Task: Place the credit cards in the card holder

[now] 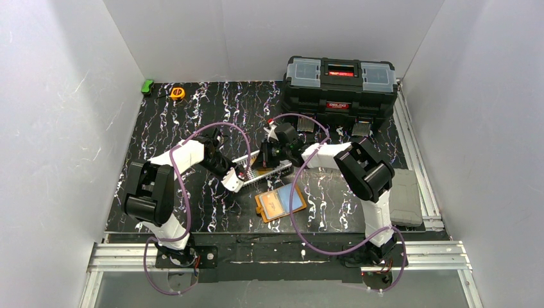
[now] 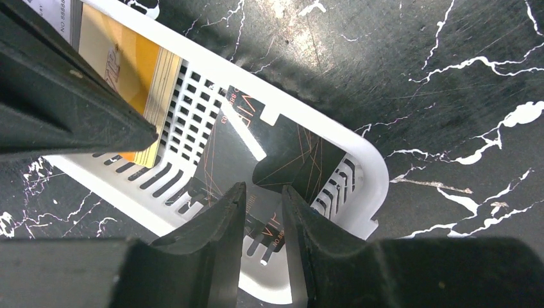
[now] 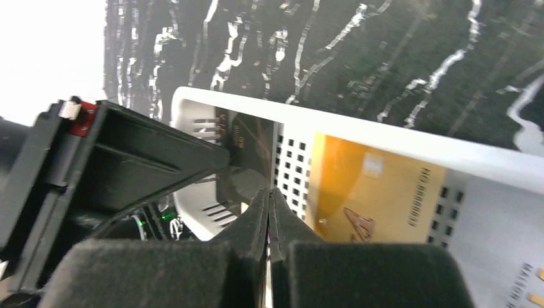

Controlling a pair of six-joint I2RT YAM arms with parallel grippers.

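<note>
A white slotted tray (image 2: 321, 122) lies mid-table, holding a dark card (image 2: 224, 154), a yellow card (image 3: 375, 186) and a silver card (image 3: 487, 231). My left gripper, low over the dark card at the tray's left end, is part open, with a small gap between its fingertips. My right gripper is shut over the tray, nothing visible between its fingers. In the top view an orange card holder (image 1: 285, 202) with peach and blue cards lies in front of the tray.
A black toolbox (image 1: 339, 96) stands at the back right, a grey case (image 1: 404, 199) at the right. A tape measure (image 1: 177, 94) and green object (image 1: 147, 86) lie back left. The left and front left of the table have free room.
</note>
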